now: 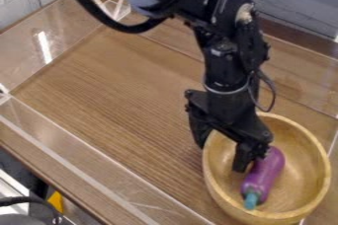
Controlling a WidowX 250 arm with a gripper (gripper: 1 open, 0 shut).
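My black gripper hangs over the left part of a yellow bowl at the lower right, its fingers open and pointing down at the bowl's rim and inside. A purple toy with a teal tip, like an eggplant or bottle, lies in the bowl just right of and below the fingertips. Whether a finger touches it I cannot tell.
A wide wooden tabletop is clear on the left. Clear side walls edge it at the far left and back, and a black cable shows at the lower left corner.
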